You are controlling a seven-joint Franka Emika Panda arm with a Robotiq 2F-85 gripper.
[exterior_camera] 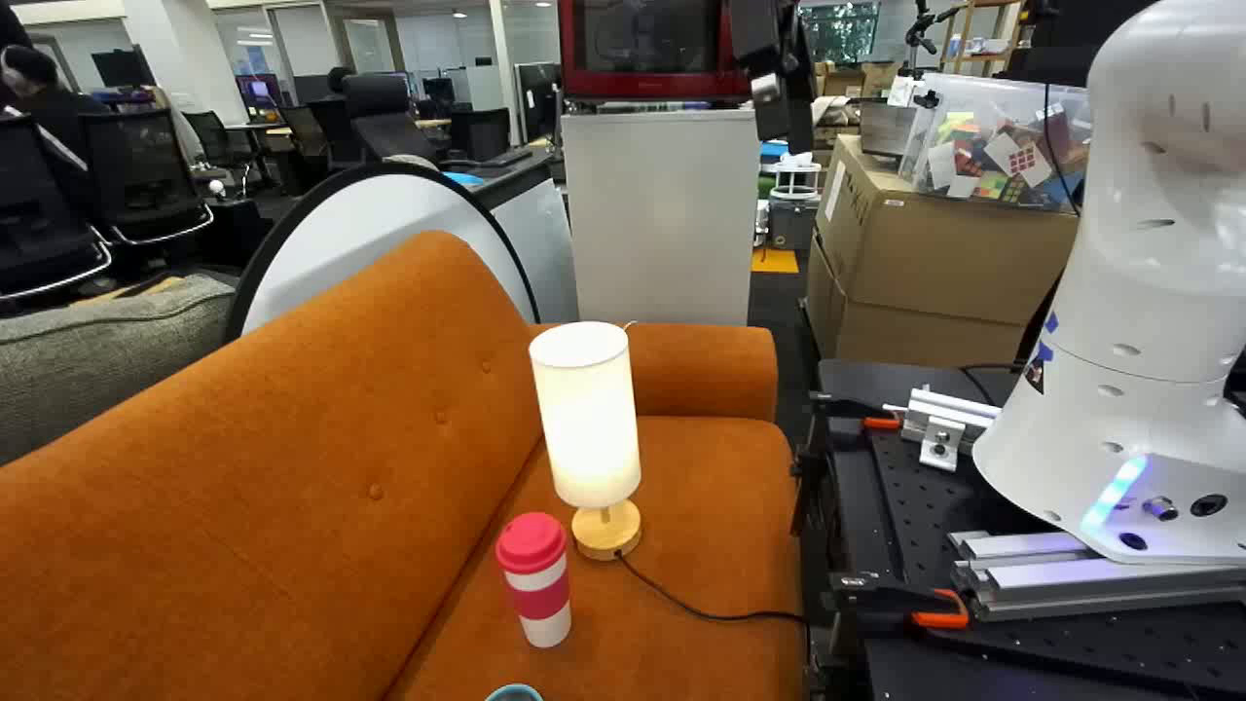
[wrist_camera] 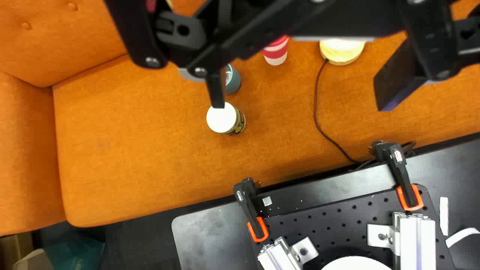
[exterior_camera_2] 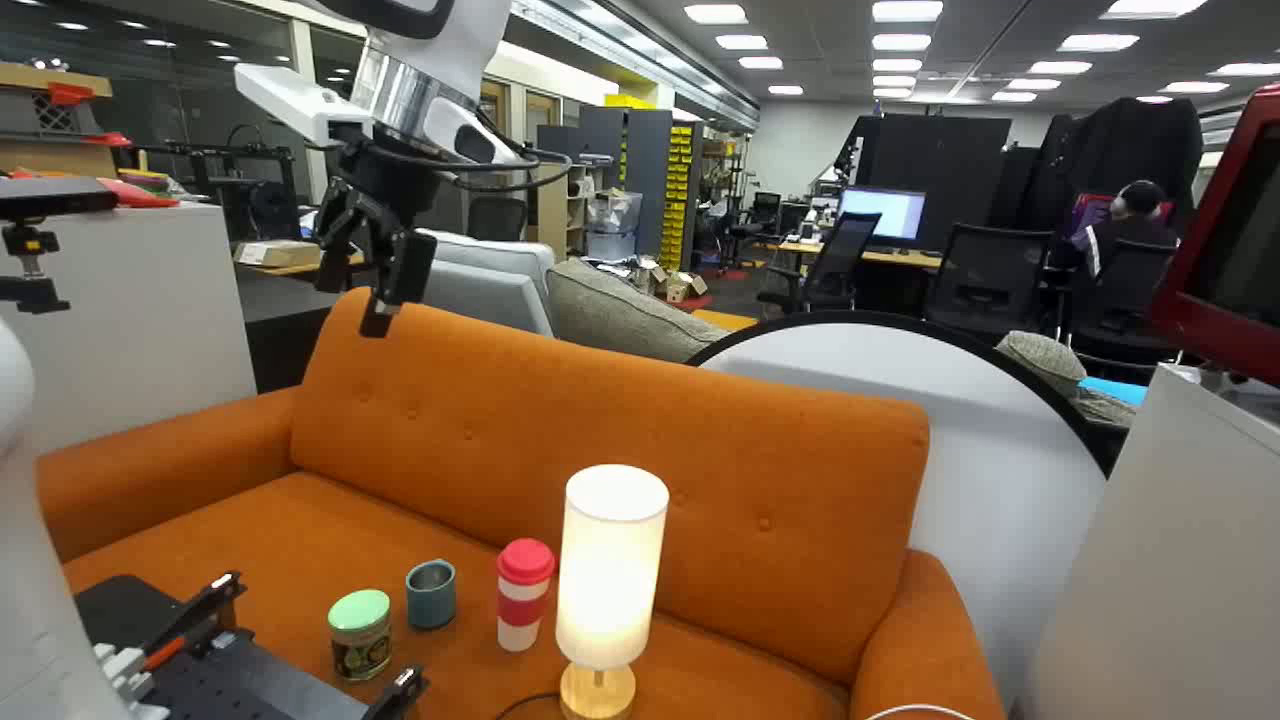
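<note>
My gripper is open and empty, its two black fingers spread wide above the orange sofa. In the second exterior view the gripper (exterior_camera_2: 356, 298) hangs high in front of the backrest, well clear of everything on the seat. A lit white lamp (exterior_camera: 587, 415) with a wooden base stands upright on the cushion. Beside it is a pink-and-white lidded cup (exterior_camera: 536, 578). A blue-grey mug (exterior_camera_2: 431, 595) and a jar with a pale green lid (exterior_camera_2: 361, 636) stand farther along the seat. In the wrist view, gripper parts partly cover the lamp, cup and mug.
The lamp's dark cord (wrist_camera: 317, 103) runs across the seat to the front edge. Black clamps with orange handles (wrist_camera: 257, 228) fix the robot's dark table (wrist_camera: 202, 234) beside the sofa. Much of the cushion (wrist_camera: 130, 148) past the jar is bare.
</note>
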